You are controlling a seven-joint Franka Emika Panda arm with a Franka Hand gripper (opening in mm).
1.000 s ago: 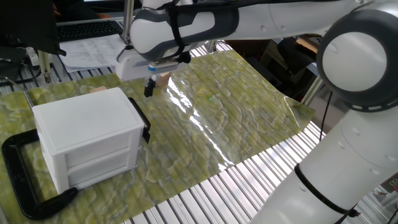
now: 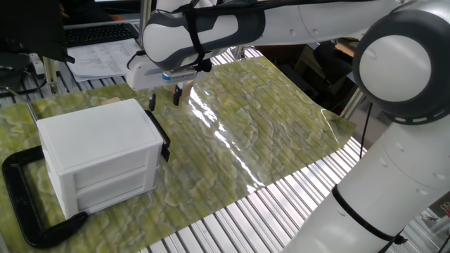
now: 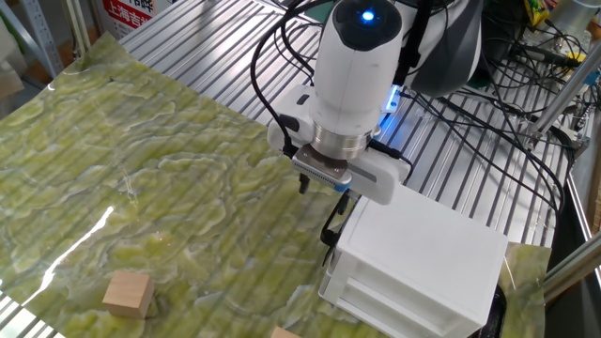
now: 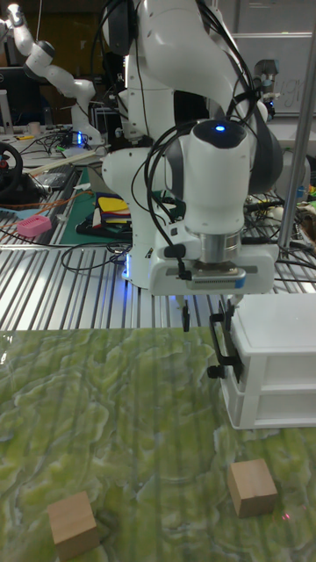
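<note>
My gripper (image 2: 165, 99) is open above the mat, its two dark fingers apart with nothing between them. In exterior view 2 the gripper (image 3: 323, 192) hangs beside a white drawer unit (image 3: 427, 249), over the side with the black clamp bar. One wooden block (image 3: 129, 294) lies on the mat, well clear of the gripper. Exterior view 3 shows that wooden block (image 4: 73, 524) at the lower left and a second wooden block (image 4: 252, 487) in front of the drawer unit. Both blocks are partly hidden in exterior view 1.
A black clamp (image 2: 21, 204) stands against the drawer unit, whose drawers look shut. The green marbled mat (image 2: 246, 133) is mostly bare, with glare across it. Ribbed metal table (image 2: 218, 232) borders it. Cables (image 3: 507, 141) run behind the arm.
The arm has shifted slightly left since a second ago. The drawer unit has stayed put.
</note>
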